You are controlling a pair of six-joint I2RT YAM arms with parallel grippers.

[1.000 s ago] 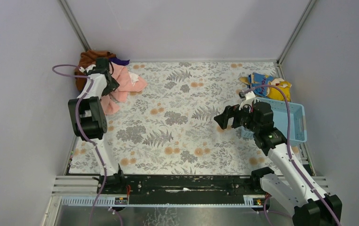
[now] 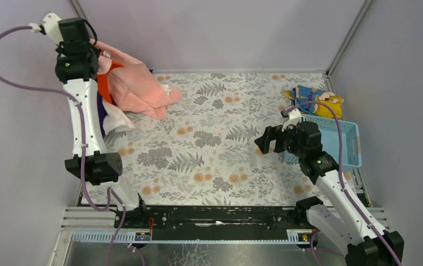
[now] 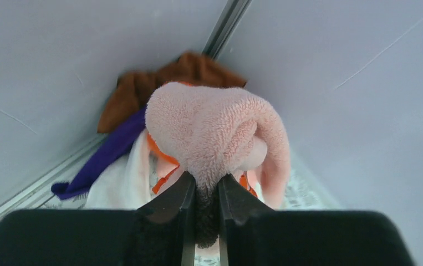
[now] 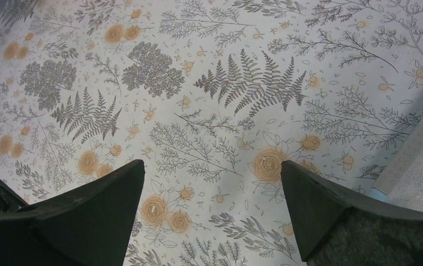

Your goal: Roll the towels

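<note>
My left gripper is shut on a pink towel [image 3: 209, 127], which bunches up between the fingers and flops over them. In the top view this pink towel [image 2: 139, 86] is raised at the far left and trails down over the patterned table. An orange towel [image 2: 105, 86] shows beside it. Behind, in the left wrist view, are a brown towel [image 3: 195, 71], a purple towel [image 3: 106, 155] and a white cloth [image 3: 123, 183]. Over bare table, near the basket, my right gripper stands open and empty.
A light blue basket [image 2: 351, 145] stands at the right edge. Blue cloth [image 2: 309, 95] and yellow cloth [image 2: 331, 102] lie bundled by its back end. The middle of the patterned table [image 2: 203, 138] is clear. Walls enclose the left, back and right.
My left arm has risen out of the towel pile and leftward, lifting the pink towel, which now spreads wider. Orange fabric has come into view. The right arm has barely moved.
</note>
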